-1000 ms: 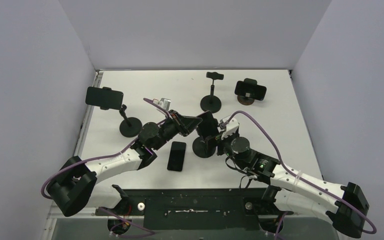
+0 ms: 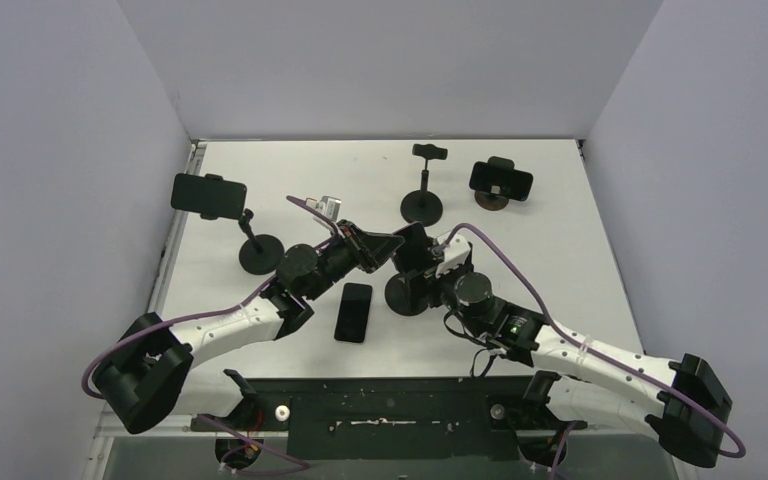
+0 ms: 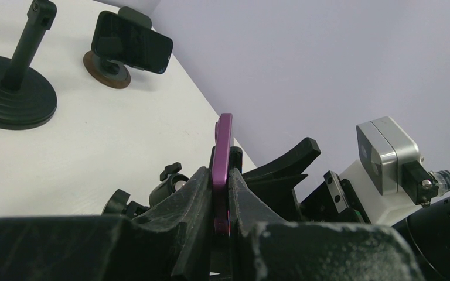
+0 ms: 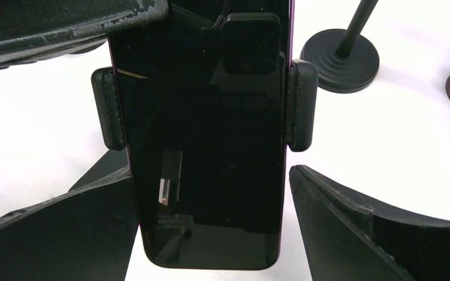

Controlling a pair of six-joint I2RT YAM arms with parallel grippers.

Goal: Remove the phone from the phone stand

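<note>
A black phone with a purple edge stands upright in a phone stand, whose side clamps (image 4: 302, 105) flank it in the right wrist view. My left gripper is shut on the phone's upper part, the purple edge showing between its fingers. Around the lower end of the phone, my right gripper is part open, one finger (image 4: 334, 216) on each side; a narrow gap shows on the right, while contact on the left is unclear. From above, the arms partly cover this stand's round base (image 2: 405, 296).
Another phone (image 2: 354, 313) lies flat on the white table. An empty stand (image 2: 421, 207) is behind the grippers. Stands with phones are at left (image 2: 209, 196) and back right (image 2: 501, 181). Bare table spreads to the right.
My right arm has shifted slightly left and inward toward the stand. The left arm and the phone look unmoved.
</note>
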